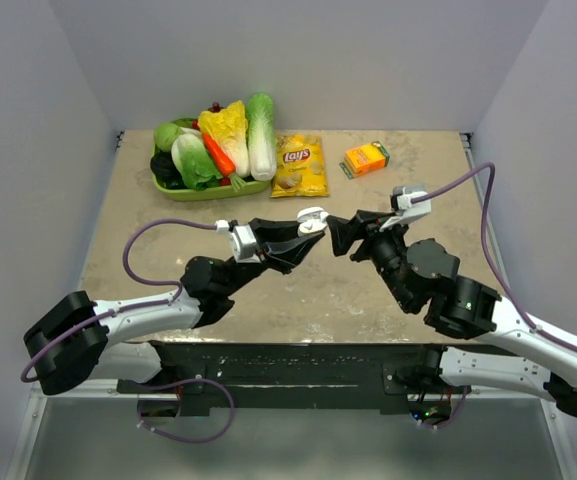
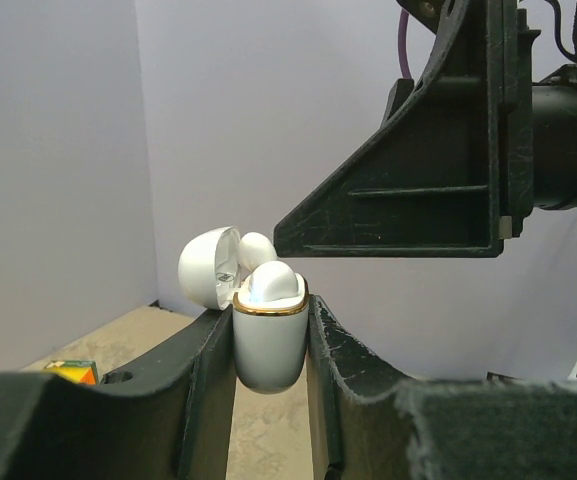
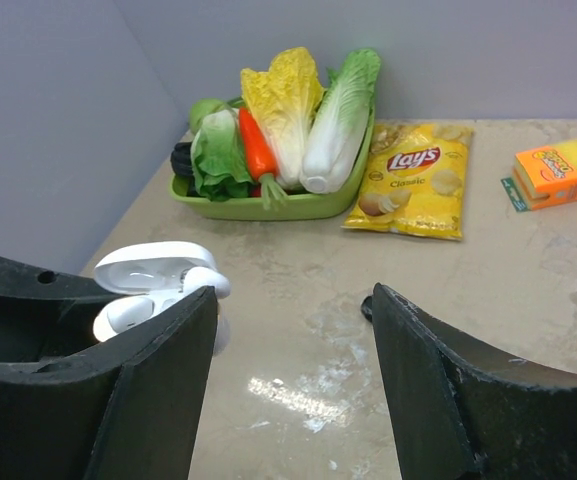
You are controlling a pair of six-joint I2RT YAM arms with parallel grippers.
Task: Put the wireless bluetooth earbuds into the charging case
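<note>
The white charging case (image 2: pixel 268 340), lid (image 2: pixel 204 268) raised, is held upright in my left gripper above the table, with white earbud tops showing in and beside it. In the top view it sits at the tip of the left gripper (image 1: pixel 306 236). My right gripper (image 1: pixel 340 228) is just right of the case, its fingers part open. In the right wrist view the case and lid (image 3: pixel 153 268) are by its left finger; whether a small white piece there touches that finger is unclear. A small dark object (image 3: pixel 367 308) lies on the table beyond, partly hidden.
A green basket of vegetables (image 1: pixel 193 195), a yellow Lays bag (image 1: pixel 298 170) and an orange box (image 1: pixel 364 158) stand at the back of the table (image 1: pixel 138 250). The table's middle and front are mostly clear, and walls bound both sides.
</note>
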